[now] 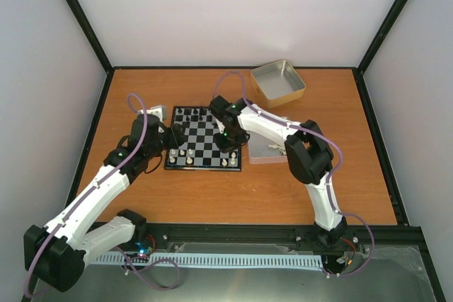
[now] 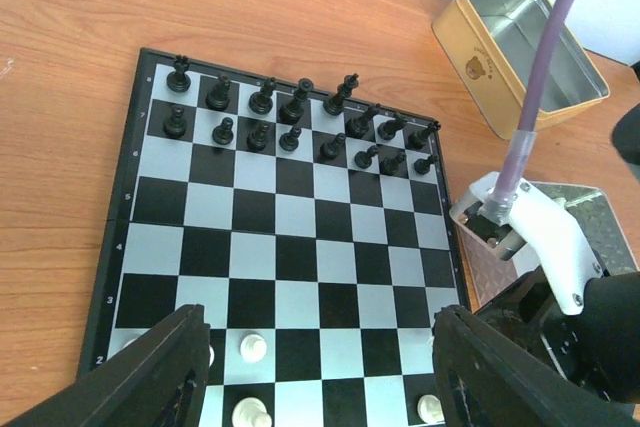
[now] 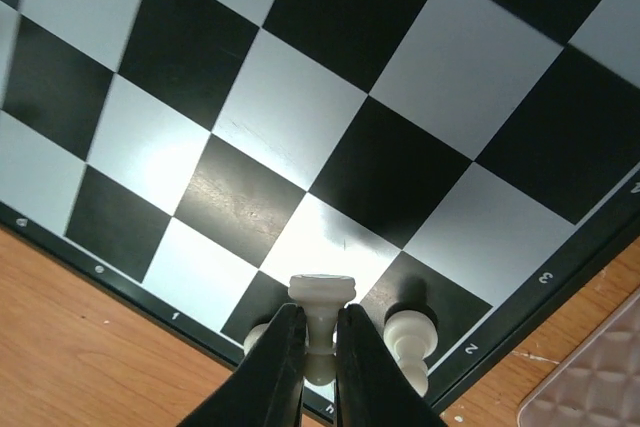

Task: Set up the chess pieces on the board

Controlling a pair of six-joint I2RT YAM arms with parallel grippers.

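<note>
The chessboard (image 1: 198, 118) lies mid-table, its black pieces (image 2: 302, 97) in rows along the far side. A few white pieces (image 2: 253, 348) stand on the near squares, one white piece (image 3: 408, 340) by the corner. My right gripper is shut on a white piece (image 3: 322, 292), held over the near-right part of the board. My left gripper hangs over the board's left side, fingers apart, with nothing visible held between them.
Right of the board is a pinkish box (image 1: 265, 158) with white pieces, partly under the right arm. An empty cream tin (image 1: 278, 81) stands behind it. Bare table surrounds the board.
</note>
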